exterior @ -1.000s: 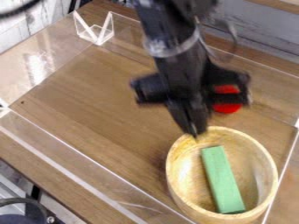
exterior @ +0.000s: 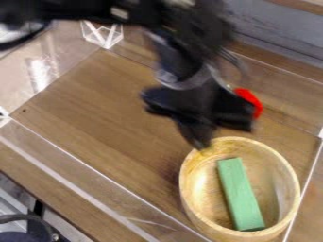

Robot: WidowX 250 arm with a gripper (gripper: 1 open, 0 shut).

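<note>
My gripper point(exterior: 195, 123) is blurred in the upper middle of the camera view, just above and behind a pale wooden bowl point(exterior: 198, 194) at the lower right; its fingertips look shut, with nothing visible between them. Inside the bowl lies a green block point(exterior: 239, 194). A red object point(exterior: 248, 101) sits behind the gripper on the right, partly hidden by it.
The wooden tabletop point(exterior: 101, 123) is mostly bare on the left. A white wire-like holder point(exterior: 102, 33) stands at the back left, and clear edging runs along the table's sides, with a wall behind.
The arm and gripper have shifted leftward and blurred with motion, uncovering more of the table at the right. The bowl and green block are unchanged.
</note>
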